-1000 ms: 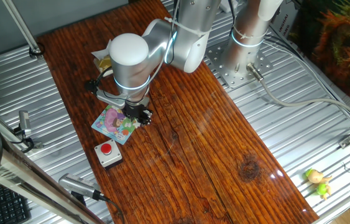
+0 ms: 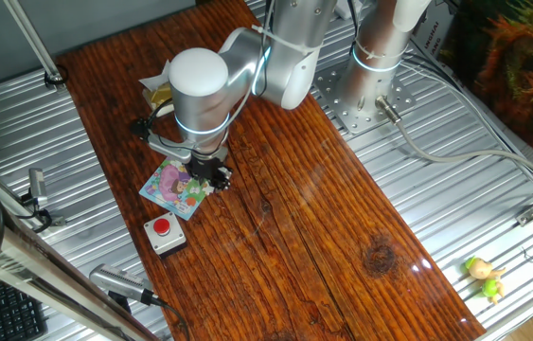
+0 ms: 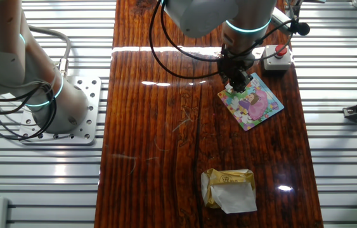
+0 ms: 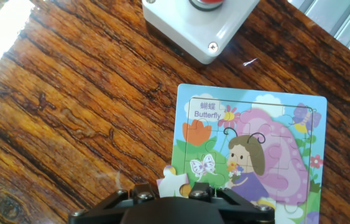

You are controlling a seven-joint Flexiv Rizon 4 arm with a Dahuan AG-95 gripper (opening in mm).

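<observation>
A square butterfly puzzle (image 4: pixel 249 155) lies flat on the wooden table, its picture side up. At its lower left corner, in the wrist view, a pale puzzle piece (image 4: pixel 171 183) shows between the two fingertips of my gripper. That piece overlaps a brown gap at the puzzle's edge; whether the fingers press on it is unclear. From the exterior views, the gripper (image 2: pixel 217 178) (image 3: pixel 236 79) points down low over the corner of the puzzle (image 2: pixel 173 189) (image 3: pixel 252 102), with its dark fingers largely hiding the contact.
Beside the puzzle stands a white box with a red button (image 2: pixel 164 232) (image 3: pixel 278 58). A gold and white packet (image 3: pixel 229 190) lies on the table beyond the puzzle. A small toy (image 2: pixel 486 277) rests off the table. Much of the table (image 2: pixel 294 246) is bare.
</observation>
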